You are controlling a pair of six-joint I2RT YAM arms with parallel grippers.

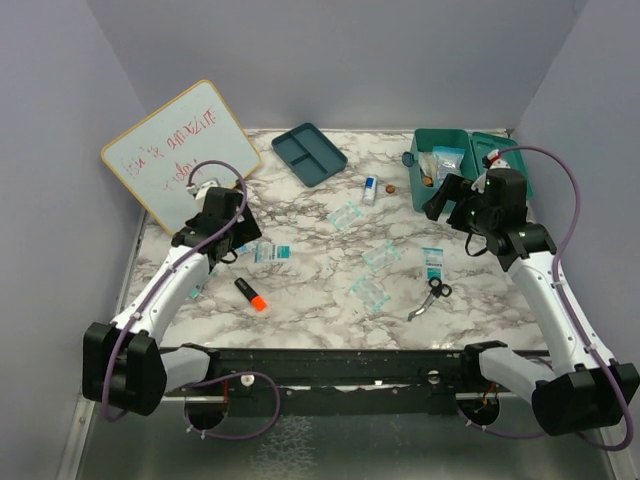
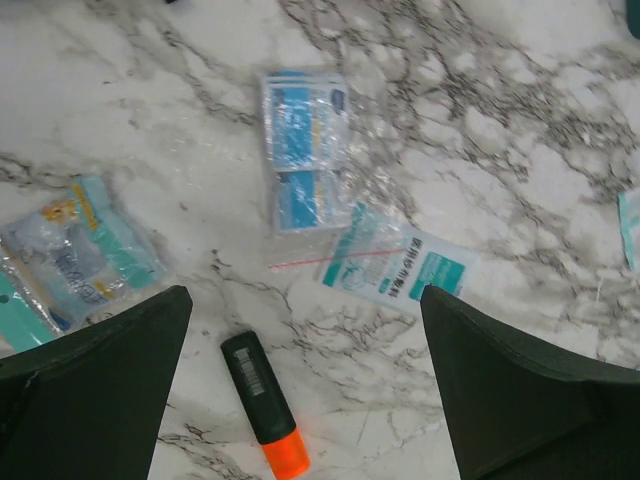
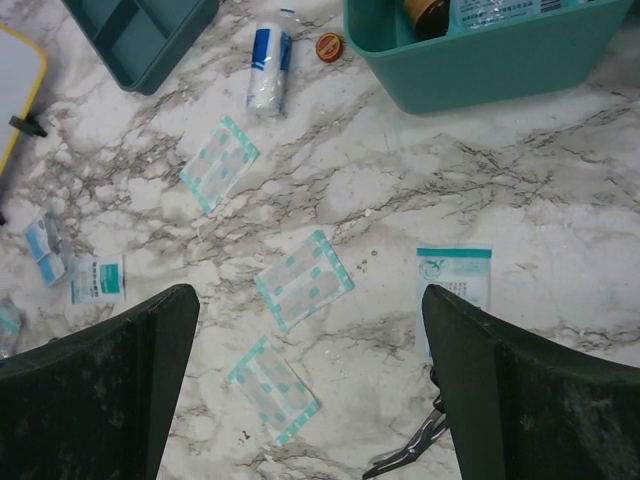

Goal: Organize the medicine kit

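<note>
My left gripper (image 1: 228, 225) is open over several small packets: a bagged blue packet (image 2: 305, 150), a white-teal packet (image 2: 390, 262) and a silvery packet (image 2: 75, 255). A black-orange marker (image 2: 260, 395) lies below them. My right gripper (image 1: 455, 200) is open beside and above the teal kit box (image 3: 460, 75), which holds a brown bottle and packets. On the table lie a white-blue bagged roll (image 3: 268, 65), a small brown disc (image 3: 329, 46), several clear teal-edged pads (image 3: 303, 280), a teal-topped packet (image 3: 452, 275) and scissors (image 3: 410, 450).
A divided teal tray (image 1: 309, 154) stands at the back centre, left of the kit box and its green lid (image 1: 508, 150). A whiteboard (image 1: 175, 150) lies at the back left. The middle and front of the marble table (image 1: 330, 300) have free room between items.
</note>
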